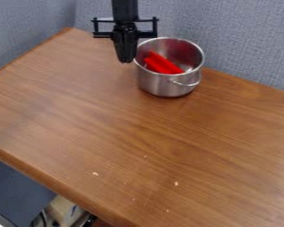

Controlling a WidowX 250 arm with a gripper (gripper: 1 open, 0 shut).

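Observation:
A steel pot [169, 82] with a side handle stands at the back of the wooden table, a red object [162, 63] lying inside it. My black gripper [125, 57] hangs just left of the pot's rim, upright and shut, with nothing visible between its fingers. Whether it touches the pot I cannot tell.
The wooden table [109, 142] is bare across its front, left and right. Grey padded walls [240, 44] stand behind and to the left. Below the table's front-left edge are a dark area and some cables.

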